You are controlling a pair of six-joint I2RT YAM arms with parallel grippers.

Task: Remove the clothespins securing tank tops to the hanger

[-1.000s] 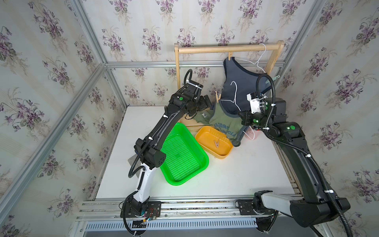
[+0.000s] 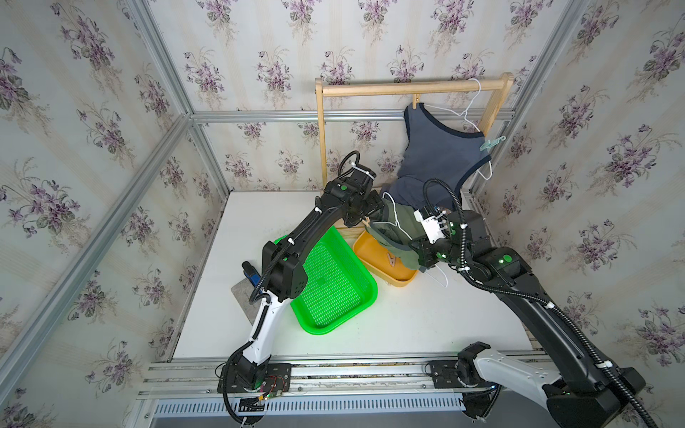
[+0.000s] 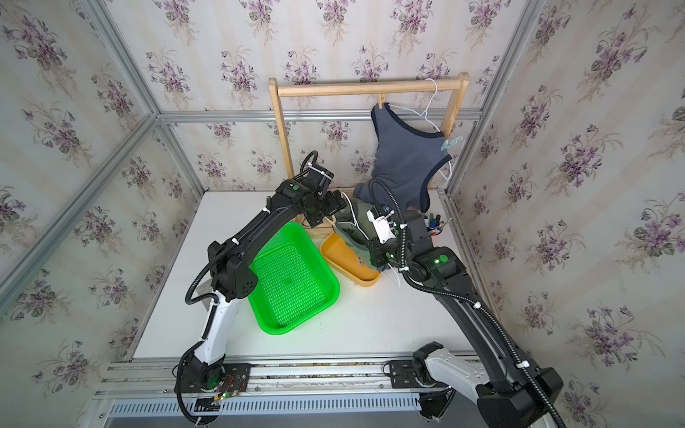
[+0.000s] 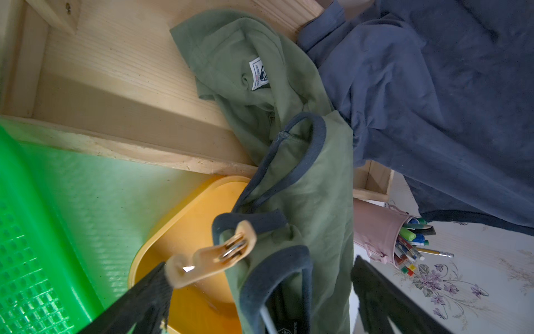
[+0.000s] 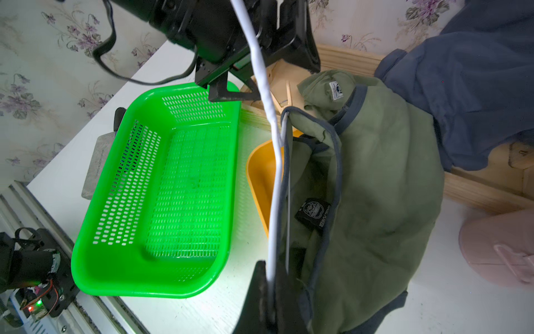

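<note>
A green tank top point(image 4: 294, 194) on a white hanger point(image 5: 257, 61) lies low over the orange bin point(image 4: 155, 250). A wooden clothespin point(image 4: 211, 258) is clipped near its dark trim, between the open fingers of my left gripper, nothing gripped. My right gripper is shut at the hanger's wire, low in the right wrist view. Behind, a dark blue tank top point(image 2: 442, 157) hangs from the wooden rack point(image 2: 406, 87), with a wooden pin and a teal pin point(image 2: 493, 142).
The green basket point(image 5: 89, 245) stands left of the bin. A pink cup of pens point(image 4: 372, 233) is at the right by a wooden tray point(image 4: 111, 72). The white table is clear at the front right.
Both arms have come down and forward with the green top and hanger, which now lie lower over the orange bin; my left gripper is closer to the clothespin.
</note>
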